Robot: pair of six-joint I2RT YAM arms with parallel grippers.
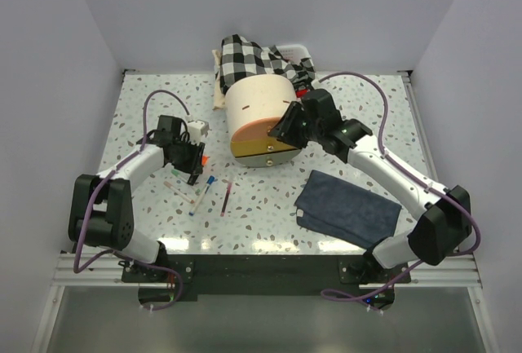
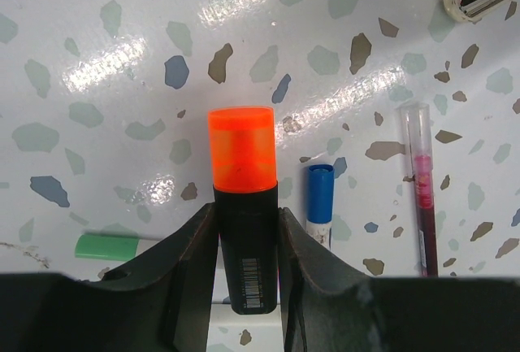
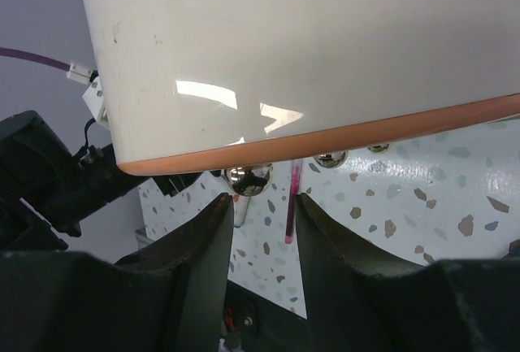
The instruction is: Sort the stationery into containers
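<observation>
In the left wrist view my left gripper is shut on a black highlighter with an orange cap [image 2: 242,149], held above the table among pens: a green-capped pen [image 2: 106,246], a blue-capped pen [image 2: 320,193] and a pink pen [image 2: 422,197]. My right gripper [image 1: 281,129] is at the front of the white rounded organizer [image 1: 259,104], which has drawers with round silver knobs [image 1: 269,162]. In the right wrist view its fingertips [image 3: 313,214] stand part open, just below the organizer's copper-edged top, near a knob [image 3: 248,180].
A dark folded mat [image 1: 347,210] lies at the front right. Checked cloth [image 1: 253,59] and a white basket [image 1: 294,51] sit behind the organizer. The front middle of the table is mostly clear.
</observation>
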